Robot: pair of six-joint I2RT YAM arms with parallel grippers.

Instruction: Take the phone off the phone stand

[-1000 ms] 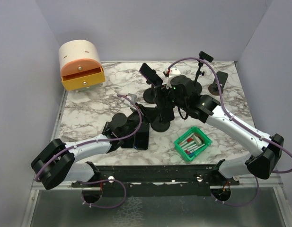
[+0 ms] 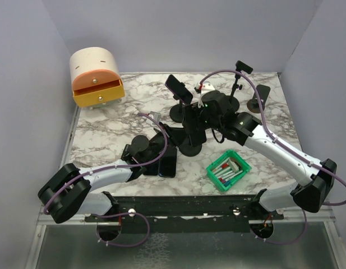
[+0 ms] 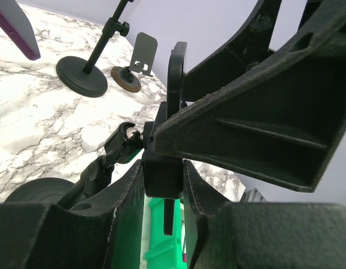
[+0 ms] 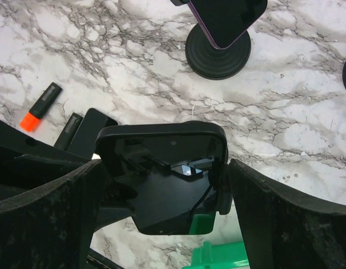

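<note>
The black phone (image 4: 161, 196) stands tilted on a phone stand, whose round base (image 2: 190, 151) rests on the table. My left gripper reaches in from the left, shut on the phone stand's black holder (image 3: 163, 162) behind the phone. Its fingertips partly hide the holder. From the right and above comes my right gripper. It is open, with one finger (image 4: 77, 213) along each side of the phone. In the left wrist view, a right gripper finger (image 3: 257, 123) hides most of the phone; only a thin edge (image 3: 175, 78) shows.
Behind stands another stand with a purple-edged phone (image 2: 178, 89). Farther stands (image 2: 259, 98) are at the back right. A green basket (image 2: 210, 170) with pens lies right of the base, and flat black phones (image 2: 167, 162) lie left of it. The drawer box (image 2: 95, 67) is back left.
Almost nothing differs. The right gripper and left arm have shifted very slightly; the phone stays at the same place on its stand.
</note>
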